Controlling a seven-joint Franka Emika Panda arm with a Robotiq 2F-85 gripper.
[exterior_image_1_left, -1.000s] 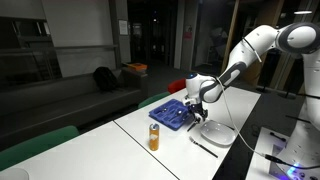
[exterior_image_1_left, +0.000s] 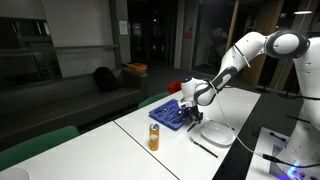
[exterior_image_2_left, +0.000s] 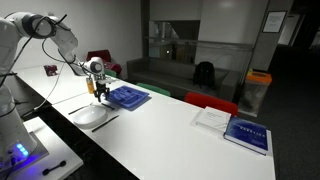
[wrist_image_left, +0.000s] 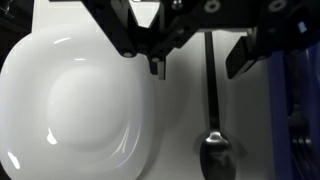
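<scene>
In the wrist view a metal spoon (wrist_image_left: 217, 155) lies on the white table, its bowl toward the bottom of the picture. Its dark handle runs up between the separated fingers of my gripper, which is open and grips nothing. A white dish (wrist_image_left: 78, 105) fills the left side of that view, beside the spoon. At the right edge shows the blue tray (wrist_image_left: 281, 110) with cutlery in it. From outside, my gripper (exterior_image_1_left: 189, 114) is low over the table between the tray (exterior_image_1_left: 168, 113) and the dish (exterior_image_1_left: 217, 134); the spoon is hard to make out there.
A dark slim utensil (exterior_image_1_left: 204, 147) lies near the dish. An orange bottle (exterior_image_1_left: 154, 138) stands apart from the tray. White and blue books (exterior_image_2_left: 247, 135) lie at the table's far end, with wide bare tabletop between.
My arm has shifted very slightly at the gripper end, near the tray. The dish, tray and bottle have stayed where they were.
</scene>
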